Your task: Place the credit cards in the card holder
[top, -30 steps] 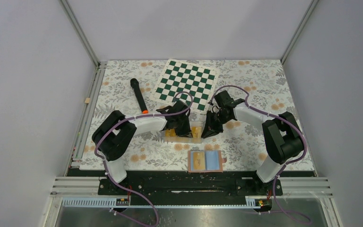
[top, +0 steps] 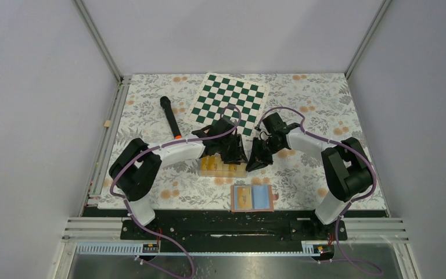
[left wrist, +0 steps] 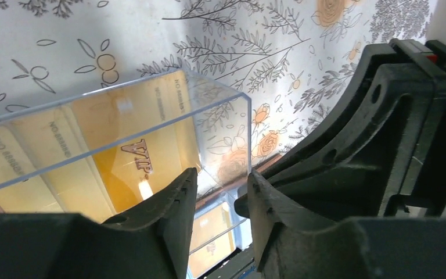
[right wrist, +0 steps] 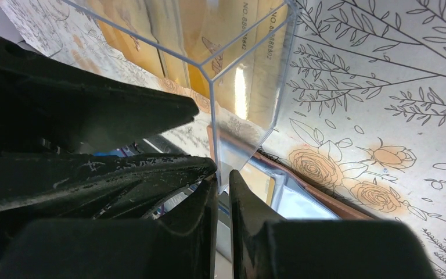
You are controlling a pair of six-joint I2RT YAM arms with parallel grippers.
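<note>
A clear box [top: 223,174] with several gold cards [left wrist: 142,165] inside stands at the table's middle. At its right end, my left gripper is open, fingers apart and no card between them. My right gripper is at the same end, with a narrow gap between its fingertips; an upright edge of the box runs down to that gap, but I cannot tell whether it is pinched. In front of the box lies the brown open card holder [top: 252,211], a gold card on its left half and a bluish right half.
A green and white checkerboard [top: 223,96] lies at the back, and a black microphone [top: 170,116] is at the back left. Both grippers stand very close together. The right side of the patterned table is largely clear.
My left gripper has moved right along the box to its right end, close to the right gripper. The right arm has barely moved. The card holder stays in place.
</note>
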